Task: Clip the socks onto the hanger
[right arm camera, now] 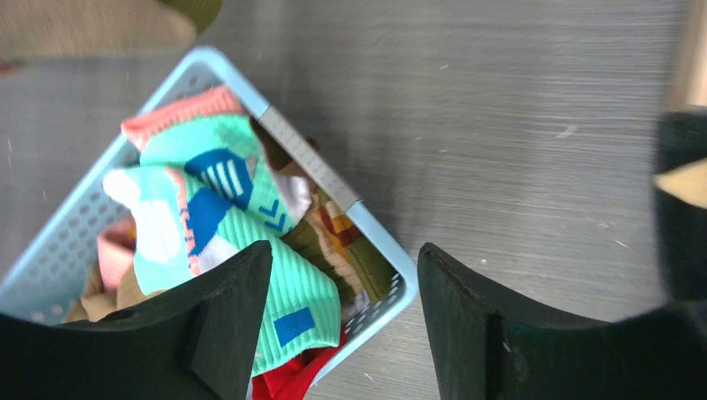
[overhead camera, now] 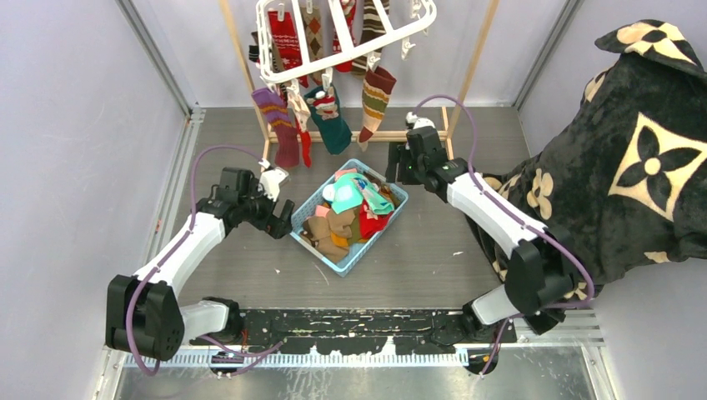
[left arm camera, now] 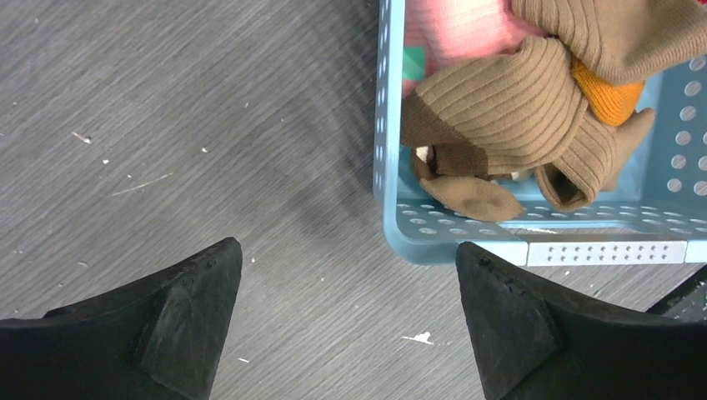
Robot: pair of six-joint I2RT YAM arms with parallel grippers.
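Note:
Several socks hang from clips on the white hanger (overhead camera: 372, 47) at the top, among them a striped sock (overhead camera: 375, 98) and a purple sock (overhead camera: 277, 117). The blue basket (overhead camera: 342, 268) holds loose socks: brown ones (left arm camera: 500, 108), turquoise ones (right arm camera: 167, 233) and a red one (overhead camera: 373, 223). My left gripper (overhead camera: 279, 218) stands open at the basket's left corner, nothing between its fingers. My right gripper (overhead camera: 400, 167) is above the basket's upper right corner, its fingers apart and empty.
A wooden frame (overhead camera: 468, 58) carries the hanger at the back. A dark patterned blanket (overhead camera: 600, 192) fills the right side. Grey floor lies clear around the basket.

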